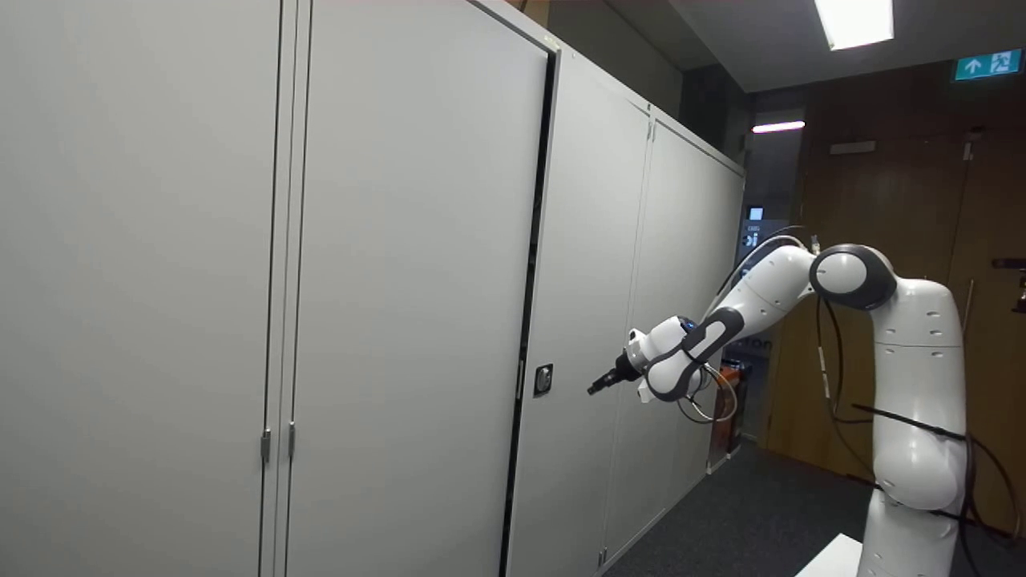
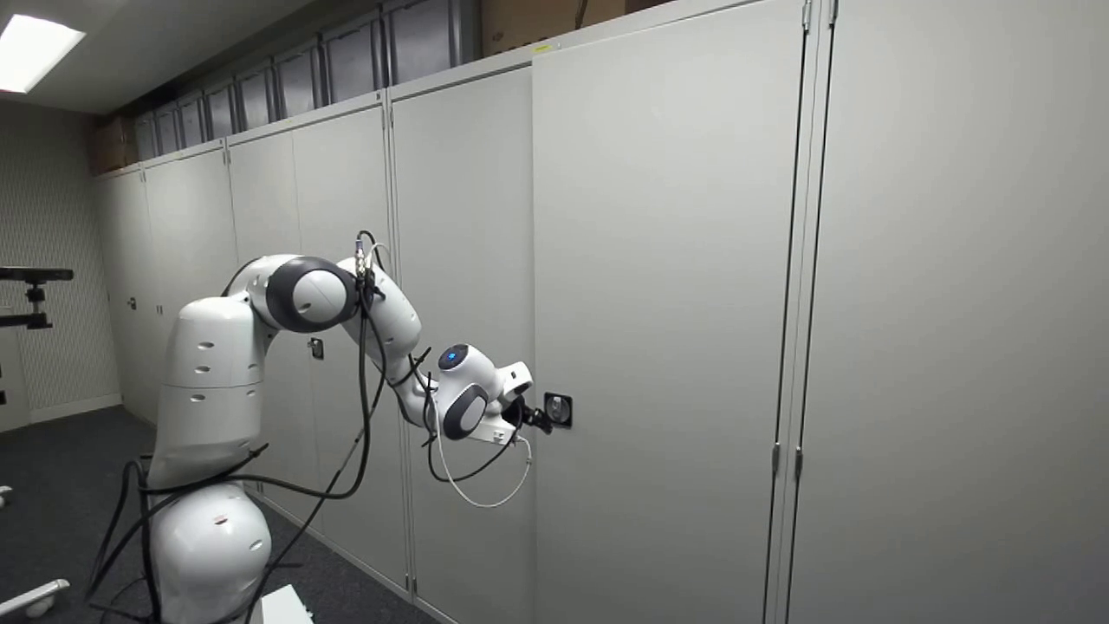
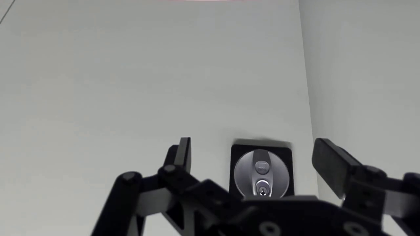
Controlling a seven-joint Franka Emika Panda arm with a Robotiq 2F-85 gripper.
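Observation:
A round silver latch with a keyhole (image 3: 244, 173), set in a black square plate, sits on the grey cabinet door (image 2: 665, 260). In exterior view 1 the same latch (image 1: 543, 379) lies to the left of my gripper (image 1: 592, 389), with a gap showing between them. My gripper is open, and nothing is held between its fingers. Seen from the wrist, the latch appears between the two fingers, its lower edge hidden behind the gripper body. Exterior view 2 has the gripper overlapping the left side of the latch plate.
The door's edge stands out from the neighbouring panel, and a dark gap (image 1: 531, 260) runs down beside it. More closed grey doors (image 1: 414, 288) line the wall. Cables (image 2: 364, 416) hang from the arm. The floor (image 1: 760, 510) in front is mostly clear.

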